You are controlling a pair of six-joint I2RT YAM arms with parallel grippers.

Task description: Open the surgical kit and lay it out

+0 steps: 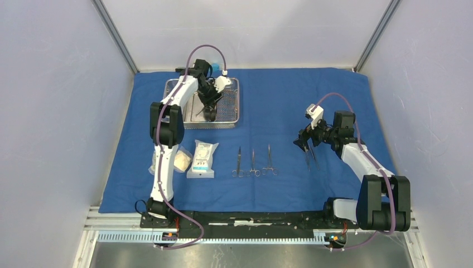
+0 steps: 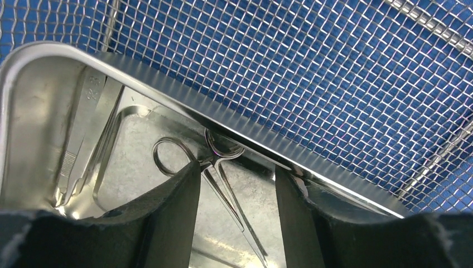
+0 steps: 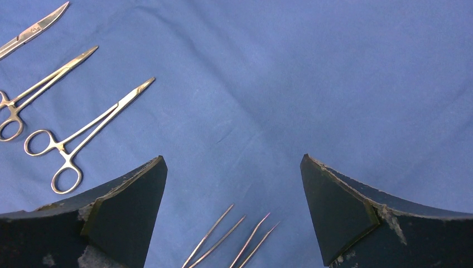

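Observation:
In the left wrist view, ringed scissors-like forceps [image 2: 226, 192] lie in a metal tray [image 2: 134, 162], their handle loops against the tray wall. A flat-handled instrument [image 2: 81, 131] rests along the tray's left side. My left gripper is open above the forceps, its fingers [image 2: 184, 206] spread either side with nothing held. On the blue cloth lie three ringed instruments [image 1: 270, 161] side by side. My right gripper hangs open over the cloth; two pairs of tweezers [image 3: 215, 237] lie below it, partly cut off by the frame.
The tray sits inside a wire mesh basket [image 1: 236, 106]; its rim stands close to the left fingers. A white packet [image 1: 202, 159] and a bag of cotton-like material [image 1: 182, 160] lie in front of the basket. The cloth's back middle and back right are bare.

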